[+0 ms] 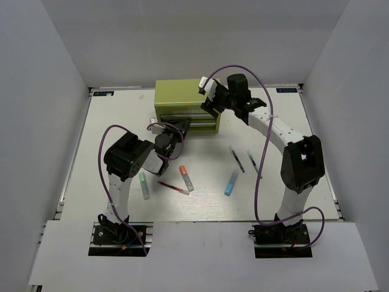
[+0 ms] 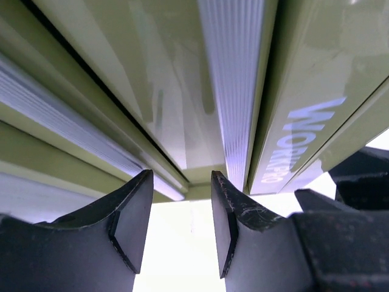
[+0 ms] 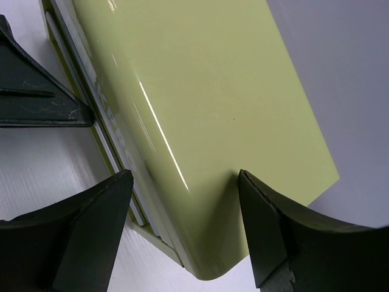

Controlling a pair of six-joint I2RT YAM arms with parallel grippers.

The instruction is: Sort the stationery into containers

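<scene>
An olive WORKPRO drawer box [image 1: 182,91] stands at the back centre. My left gripper is open at its front, its fingertips at the drawer edges, nothing visible held. My right gripper is open at the box's right end, its fingers around the front top edge. Below on the table lie a green-capped item [image 1: 144,185], a red pen [image 1: 172,187], an orange-capped item [image 1: 186,177], a blue item [image 1: 231,182], a dark pen [image 1: 237,159] and a teal pen [image 1: 254,164].
The white table [image 1: 103,194] is clear at its left and right sides and in the middle front. Grey walls surround it. Both arms reach in from the front to the box.
</scene>
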